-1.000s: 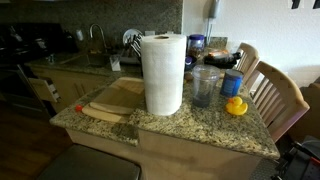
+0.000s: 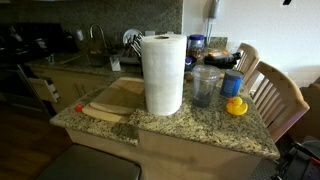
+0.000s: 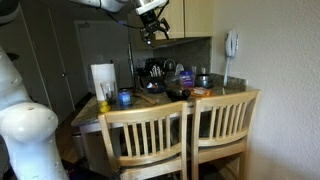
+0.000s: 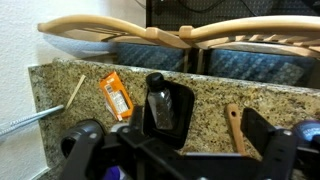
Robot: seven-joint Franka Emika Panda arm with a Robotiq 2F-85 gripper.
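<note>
My gripper is high above the counter, its two dark fingers spread apart in the wrist view with nothing between them. In exterior view 2 the arm reaches in from the top left, and the gripper hangs near the upper cabinets. Below it in the wrist view lie a black pan with a small black-capped bottle in it, an orange packet and a wooden utensil. A yellow duck, a blue can and a clear pitcher stand at the counter's near end.
A tall paper towel roll stands beside a wooden cutting board. Wooden chairs line one side of the counter. Bare counter shows around the duck. The wall bounds the wrist view's left.
At the top right of exterior view 1, the small visible bit of the gripper has shifted left. The objects on the counter have stayed where they were.
</note>
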